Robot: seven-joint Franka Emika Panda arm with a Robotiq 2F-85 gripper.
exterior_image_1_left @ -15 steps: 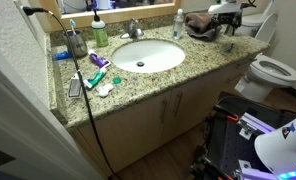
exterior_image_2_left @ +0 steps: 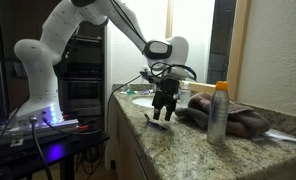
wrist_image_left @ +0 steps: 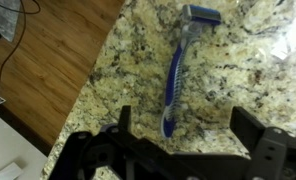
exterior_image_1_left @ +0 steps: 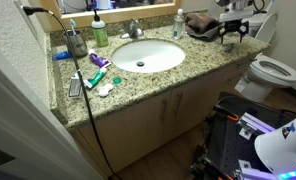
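Observation:
A blue razor (wrist_image_left: 174,78) with a grey section lies on the speckled granite countertop (wrist_image_left: 108,78); its head is at the top of the wrist view and its handle runs down between the fingers. My gripper is open, one finger on each side of the handle's lower end, with nothing held. In exterior view 2 the gripper (exterior_image_2_left: 164,108) points down close over the counter, just above the razor (exterior_image_2_left: 156,124). In exterior view 1 the gripper (exterior_image_1_left: 234,36) is small at the counter's far right end.
A dark rumpled towel (exterior_image_2_left: 228,113) and a clear bottle with an orange cap (exterior_image_2_left: 219,113) stand to the right of the gripper. The counter edge drops to the wooden floor (wrist_image_left: 48,50). The sink (exterior_image_1_left: 148,55) lies farther along, with several small items beyond it.
In exterior view 1 the arm has come down at the counter's right end, and its fingers now show lower, nearer the surface. The items around the sink have not moved.

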